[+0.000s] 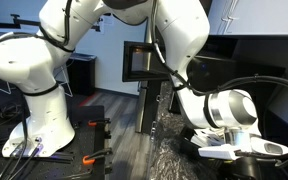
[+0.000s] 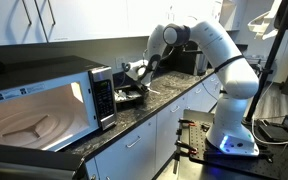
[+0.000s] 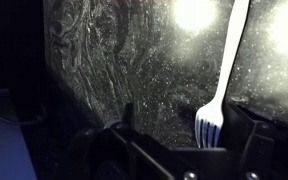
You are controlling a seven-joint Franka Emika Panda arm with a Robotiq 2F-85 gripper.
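Observation:
A pale fork [image 3: 212, 118] lies on the dark speckled counter in the wrist view, its tines toward my gripper and its handle running off the top edge. My gripper stands open, one dark finger [image 3: 129, 120] left of the fork and the other [image 3: 258, 150] to its right. The tines appear between the fingers, but nothing is gripped; how high the fingers are above the counter cannot be told. In exterior view 1 the gripper [image 1: 246, 167] is dark and low over the counter, with the fork not discernible there.
A microwave [image 2: 102, 97] stands on the counter in exterior view 2. Black rack-like items [image 2: 127, 80] are by the wall near the arm's end. Bare counter [image 2: 134, 115] runs along the front edge.

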